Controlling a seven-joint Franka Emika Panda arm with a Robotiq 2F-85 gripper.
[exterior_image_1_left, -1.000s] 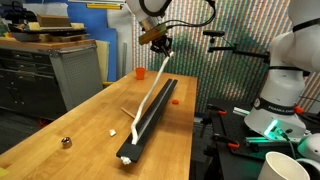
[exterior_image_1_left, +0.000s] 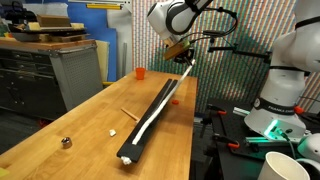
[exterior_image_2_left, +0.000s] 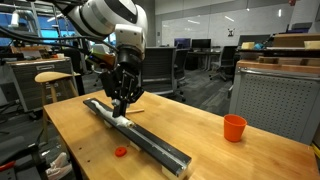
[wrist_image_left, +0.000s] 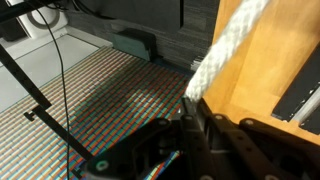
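Observation:
A white cord-like strip (exterior_image_1_left: 160, 107) runs slantwise along a long black channel (exterior_image_1_left: 128, 153). Its near end lies by the channel's near end; the far end rises to my gripper (exterior_image_1_left: 189, 66). Shut, the gripper pinches that raised end above the table's far right side. In exterior view 2 the gripper (exterior_image_2_left: 119, 106) hangs low over the black channel (exterior_image_2_left: 160, 146), with a short part of the white strip (exterior_image_2_left: 126, 122) showing below it. The wrist view has the white strip (wrist_image_left: 225, 50) stretching from the fingertips up to the right. How far it sits inside the channel cannot be made out.
An orange cup (exterior_image_2_left: 233, 128) stands at the table's far side, clear of the channel. A red round piece (exterior_image_2_left: 120, 152), a wooden stick (exterior_image_1_left: 131, 115) and a small metal object (exterior_image_1_left: 67, 142) lie on the wooden table. Its left part is mostly bare.
In exterior view 1 my gripper has moved right and down, carrying the strip's end. The strip, bowed earlier, is now straighter and nearer the channel's line.

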